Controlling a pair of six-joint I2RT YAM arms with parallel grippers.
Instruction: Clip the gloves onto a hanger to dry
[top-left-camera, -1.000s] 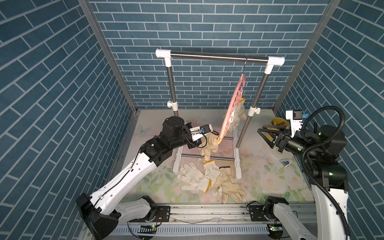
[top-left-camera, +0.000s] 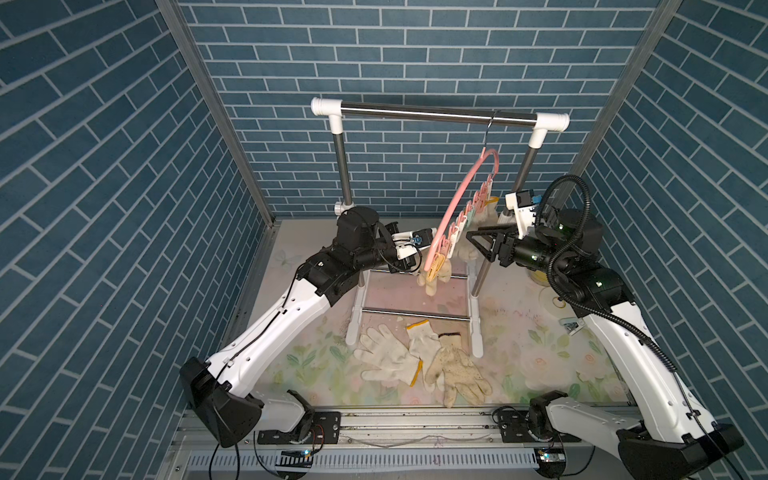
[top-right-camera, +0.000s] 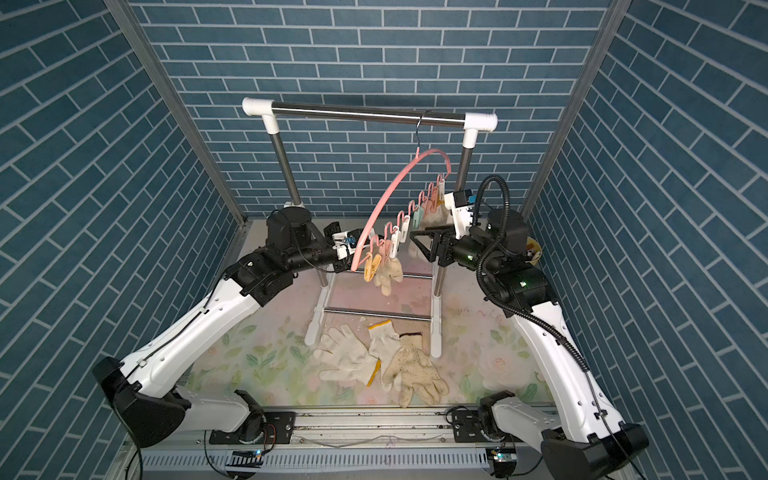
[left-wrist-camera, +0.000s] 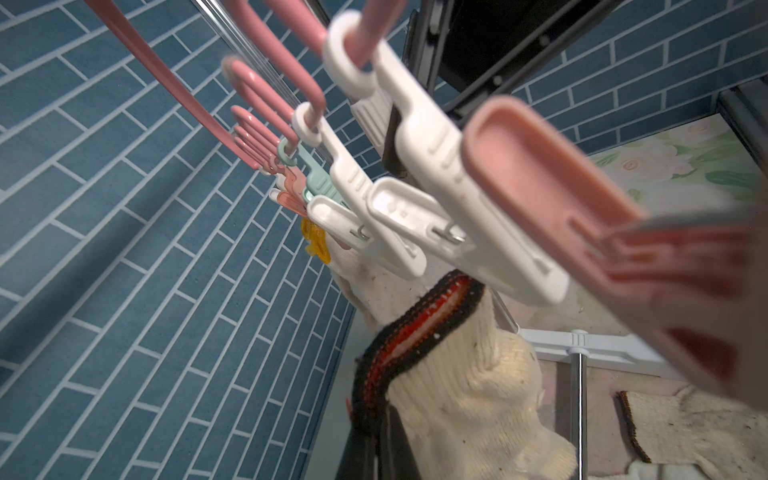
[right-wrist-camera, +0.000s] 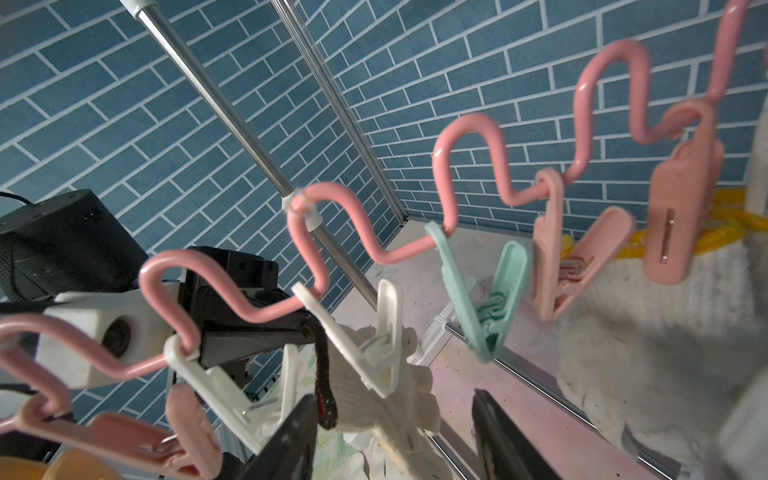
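A pink hanger with a row of clips hangs from the rack's bar. My left gripper is shut on the dark, red-lined cuff of a cream glove, which droops just below the white clips. On the hanger's other side, my right gripper is open, its fingers spread with nothing between them. A white clip lies ahead of its gap, apart from the fingers. Beyond hangs a yellow-cuffed glove, held by a pink clip.
Several gloves lie at the front of the table, among them a white one and a stained one. The rack's right post stands close to the right arm. The table's left side is clear.
My right gripper has moved left and back to the hanger. The left one has risen to the right with its glove, and the hanger has swung round.
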